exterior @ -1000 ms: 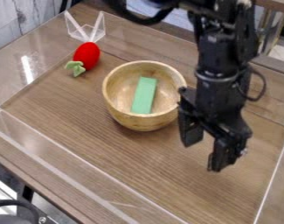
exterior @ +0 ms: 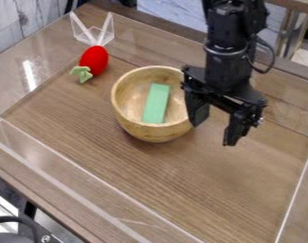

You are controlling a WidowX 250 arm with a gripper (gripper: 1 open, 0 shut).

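Observation:
The black robot arm reaches down from the top right, its gripper [exterior: 214, 118] hanging open just right of a wooden bowl [exterior: 134, 121] at the centre, with nothing seen between its fingers. A green block [exterior: 156, 103] lies inside the bowl, toward its middle.
A red object [exterior: 93, 61] with a green top lies on the wooden table [exterior: 131, 190] at the upper left, near a clear plastic V-shaped stand. The front and right of the table are clear.
The arm and gripper have moved back, away from the table's front, now standing higher in the view beside the bowl. The bowl and objects have stayed put.

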